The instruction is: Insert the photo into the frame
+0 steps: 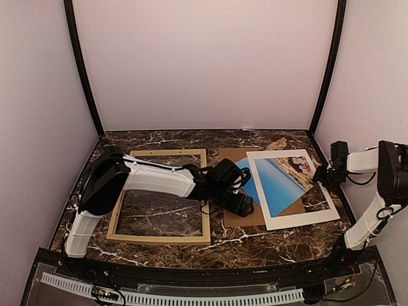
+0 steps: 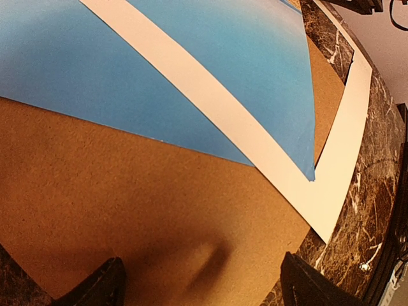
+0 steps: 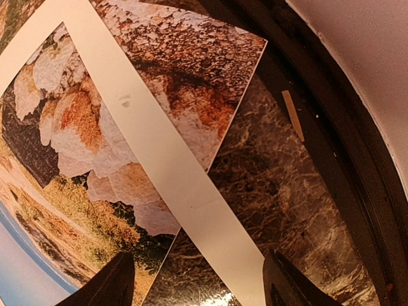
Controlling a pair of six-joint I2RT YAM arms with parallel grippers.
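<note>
The wooden frame (image 1: 206,227) lies empty on the left. To its right the photo (image 1: 280,185), blue with a rocky shore end (image 3: 76,134), lies askew on a brown backing board (image 2: 159,210), under a white mat (image 1: 290,222). My left gripper (image 1: 243,208) is over the board's lower part, fingers apart with nothing seen between them in the left wrist view. My right gripper (image 1: 322,178) stands open over the mat's right strip, near the photo's shore end, with the strip visible below its fingers in the right wrist view.
A marble surface (image 1: 153,254) carries everything. Dark edging (image 3: 363,185) and a pale wall (image 1: 363,115) are close on the right. A small thin strip (image 3: 293,115) lies near that edging. Bare marble shows along the front and back.
</note>
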